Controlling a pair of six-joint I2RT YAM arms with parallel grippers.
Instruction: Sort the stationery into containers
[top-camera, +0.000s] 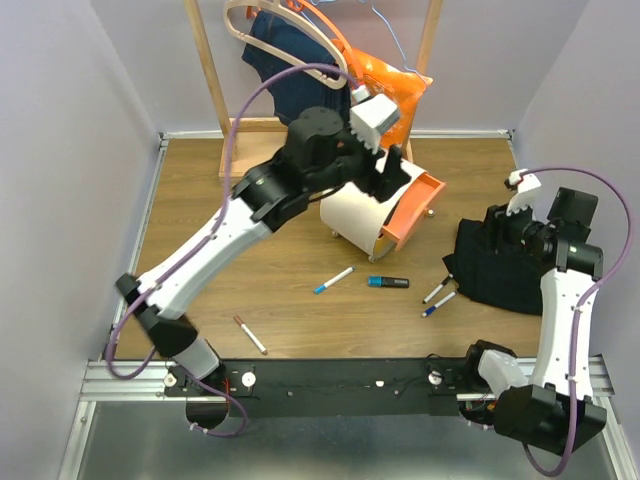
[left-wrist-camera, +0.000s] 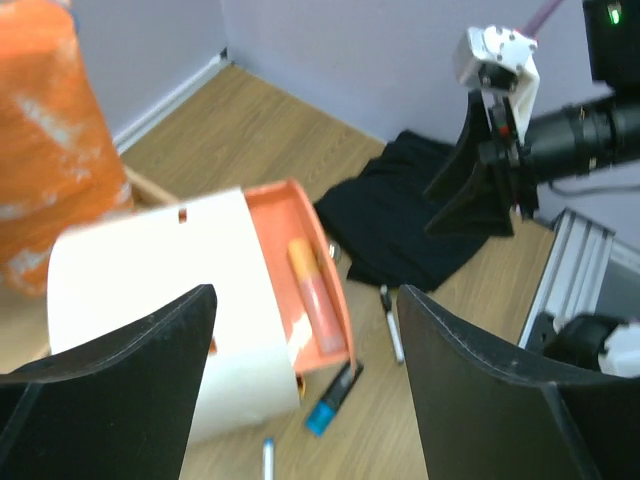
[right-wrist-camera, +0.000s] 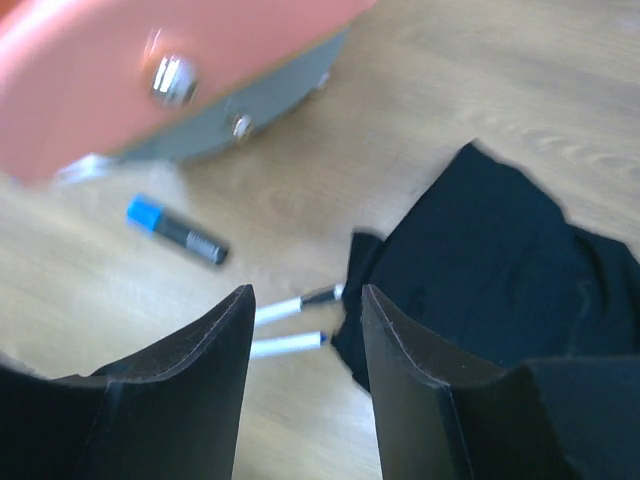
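Observation:
A cream cylindrical container (top-camera: 350, 215) with an open orange compartment (top-camera: 413, 210) stands at centre back; the left wrist view shows a pink item (left-wrist-camera: 312, 290) lying inside. My left gripper (top-camera: 380, 172) hangs over it, fingers apart with nothing seen between them. My right gripper (top-camera: 495, 225) is open above the black cloth (top-camera: 500, 280), empty. On the wooden board lie a blue-and-black marker (top-camera: 388, 282), a blue-capped white marker (top-camera: 334, 280), two thin markers (top-camera: 437, 289) (top-camera: 440, 304) by the cloth, and a red-tipped one (top-camera: 250, 334) at front left.
A wooden rack with dark clothing (top-camera: 285, 70), hangers and an orange bag (top-camera: 400, 90) rises behind the container. The wooden board (top-camera: 190, 240) has a red-tipped marker on the left. Side walls bound the space.

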